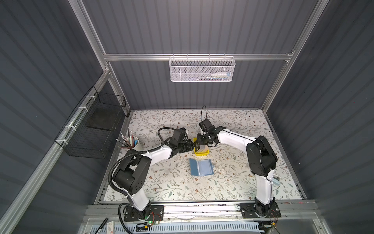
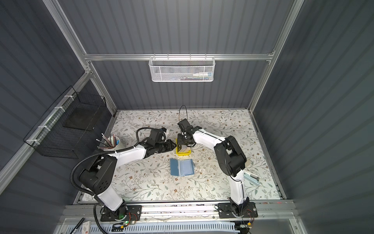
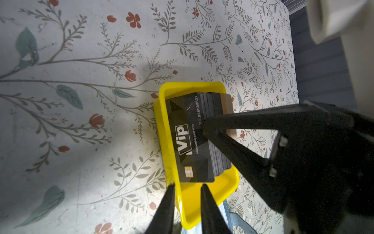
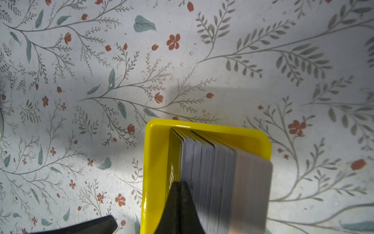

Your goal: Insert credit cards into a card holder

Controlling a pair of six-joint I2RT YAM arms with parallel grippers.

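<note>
A yellow tray (image 3: 171, 156) holds a leaning stack of cards (image 4: 218, 183), with a black Vip card (image 3: 185, 136) at its front. My right gripper is shut with its fingertips against the front of the stack; whether a card edge is pinched there cannot be told. Left of the tray, my left gripper has its fingers slightly apart, nothing between them, close to the tray's rim. The blue card holder (image 1: 205, 167) lies open on the table in front of the tray, its clear sleeves looking empty.
A cup of pens (image 1: 134, 142) stands at the left edge. Some light blue item (image 2: 251, 177) lies at the right, by the right arm's base. Wire baskets hang on the back wall (image 1: 202, 72) and left wall. The table in front of the holder is clear.
</note>
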